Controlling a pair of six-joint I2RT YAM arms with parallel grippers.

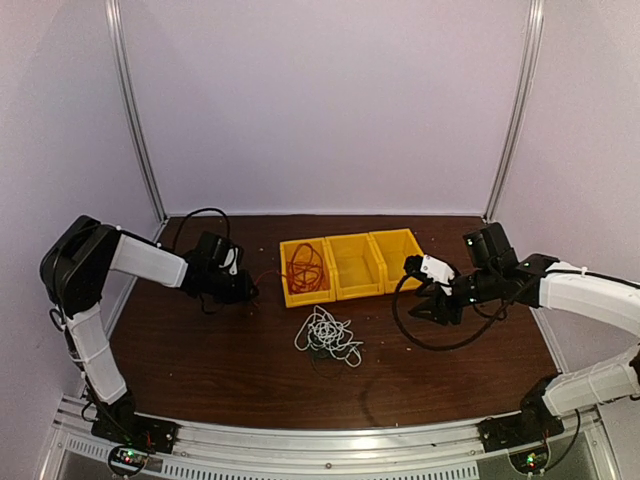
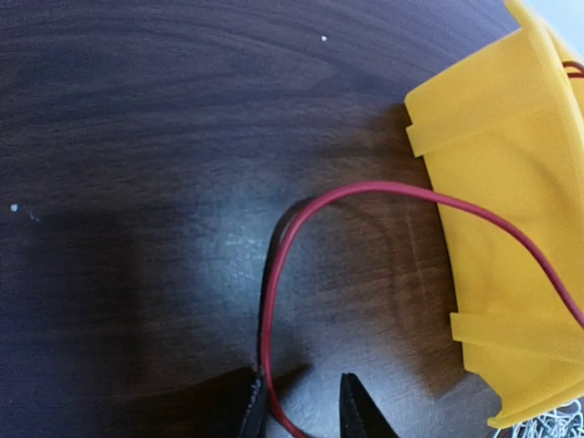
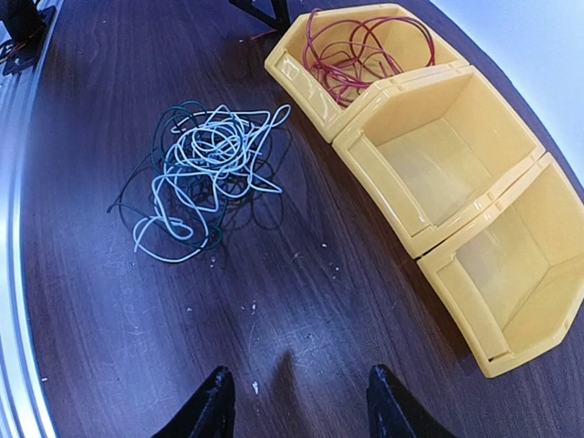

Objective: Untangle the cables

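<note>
A red cable (image 1: 304, 268) lies coiled in the left yellow compartment, with one end looped out over its side onto the table. In the left wrist view that free stretch of red cable (image 2: 274, 301) runs down between the fingertips of my left gripper, close to the left-hand finger. The fingers are partly closed but still apart. A white cable (image 3: 214, 141) and a dark green cable (image 3: 117, 203) lie tangled together on the table in front of the bins. My right gripper is open and empty, above bare table to the right of the tangle.
Three joined yellow compartments stand at the back; the middle bin (image 3: 392, 182) and right bin (image 3: 452, 292) are empty. Bare table (image 1: 230, 370) lies at front left and front right. Pale walls enclose the sides and back.
</note>
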